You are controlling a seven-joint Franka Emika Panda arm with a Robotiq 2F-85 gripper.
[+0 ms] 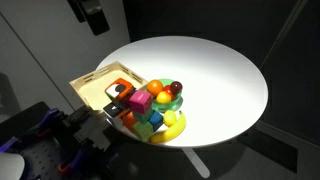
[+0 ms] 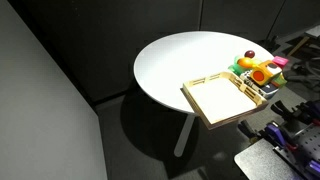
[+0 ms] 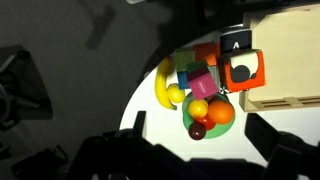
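Wide open, my gripper has its fingers (image 3: pixel 262 135) far apart in the wrist view, with nothing held. It looks down from above the table. Between and beyond the fingers lies a green plate (image 3: pixel 227 126) with an orange (image 3: pixel 219 112), a dark red ball (image 3: pixel 197 131) and other round fruit. Beside it are a pink cube (image 3: pixel 204 84), a blue block (image 3: pixel 184 80), a green block (image 3: pixel 184 61) and an orange-red block (image 3: pixel 206 52). A yellow banana (image 3: pixel 162 85) and a lemon (image 3: pixel 176 94) lie at their left.
A shallow wooden tray (image 2: pixel 222 101) stands near the edge of the white oval table (image 2: pixel 170 62). An orange block with a white patch (image 3: pixel 244 70) and a black block (image 3: pixel 236 42) lie at the tray's side. Much of the tabletop (image 1: pixel 220 75) is clear.
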